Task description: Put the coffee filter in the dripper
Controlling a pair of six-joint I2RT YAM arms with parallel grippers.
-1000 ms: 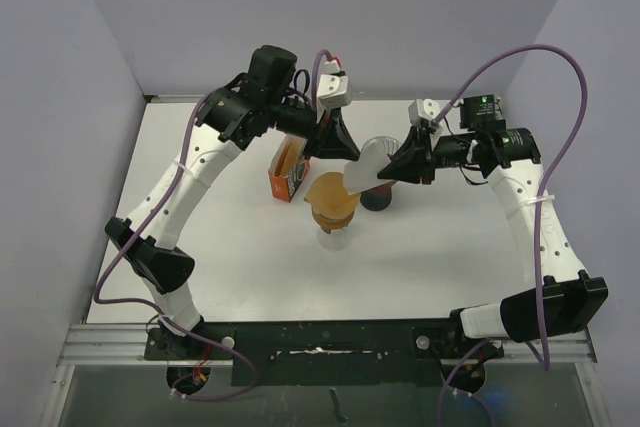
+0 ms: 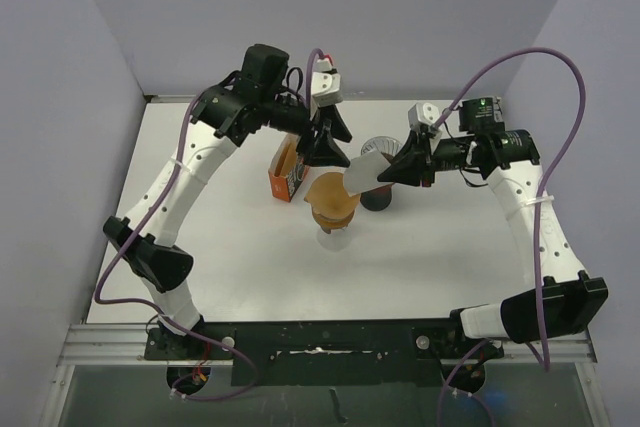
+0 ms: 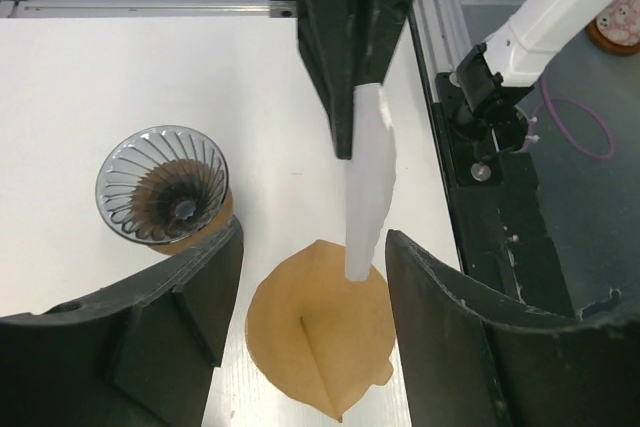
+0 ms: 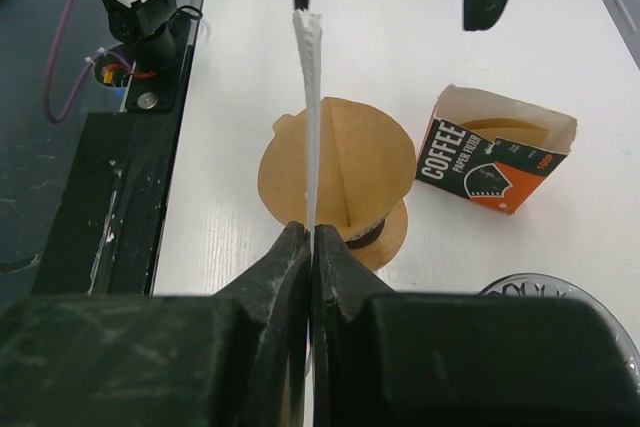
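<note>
A thin white paper filter [image 2: 363,174] hangs from my right gripper [image 2: 388,175], which is shut on its edge. Seen edge-on in the right wrist view, the filter [image 4: 311,117] rises from the closed fingertips. My left gripper is open; the filter [image 3: 369,187] appears between its fingers in its wrist view, but nothing is gripped there. Below stands a tan cone with a seam, like brown paper [image 2: 332,195], on a clear base [image 2: 334,238]. A clear ribbed dripper [image 3: 165,185] with a brown collar sits on a dark base [image 2: 376,197] beneath the right gripper.
An orange and black coffee filter box [image 4: 490,152], with tan filters inside, stands behind and left of the tan cone. The white table [image 2: 240,267] is clear at the front and along both sides.
My left gripper was at the filter's left edge, with its fingertips close together. Now it has opened and drawn back a little left. The right gripper and filter stay almost still.
</note>
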